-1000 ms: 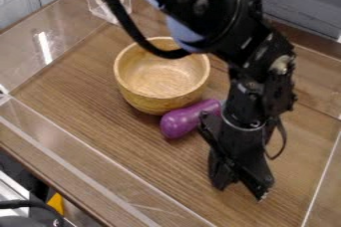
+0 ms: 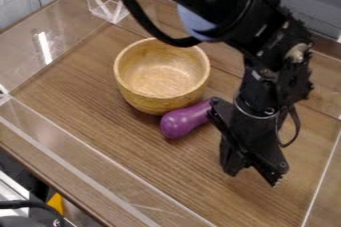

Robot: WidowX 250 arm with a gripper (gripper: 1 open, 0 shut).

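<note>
The black gripper hangs low over the wooden table, right of a purple eggplant; its fingertips appear close together, with nothing visible between them. The eggplant lies just below a yellow wooden bowl, partly hidden by the gripper's body on its right end. The bowl is empty.
The wooden table is clear at the left and front. A clear plastic tray edge runs along the left, and black cables lie at the lower left corner. Bare table shows right of the gripper.
The gripper has moved up, away from the table's front, over the last second. The bowl and eggplant look unmoved.
</note>
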